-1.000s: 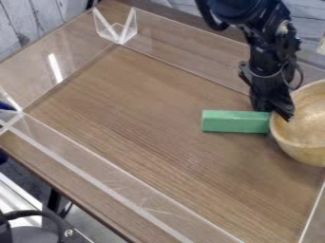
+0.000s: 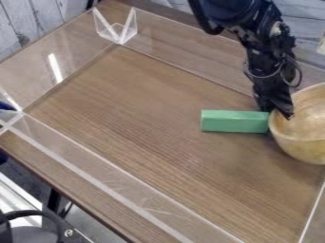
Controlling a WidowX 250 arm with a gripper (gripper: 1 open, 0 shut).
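My gripper (image 2: 275, 102) reaches down from the top right to the left rim of a tan bowl (image 2: 305, 138) at the right edge. Its fingertips are dark and partly hidden at the rim, so what lies between them is unclear. A green rectangular block (image 2: 231, 121) lies on the wooden table just left of the bowl, its right end against or under the bowl's side.
The brown table (image 2: 127, 142) is clear across its middle and left. Clear plastic edging runs along its borders, with a clear bracket (image 2: 116, 30) at the top left. A black cable or fitting sits at the bottom left.
The arm and gripper have shifted slightly left, and the bowl appears to have moved a little. The green block has barely moved.
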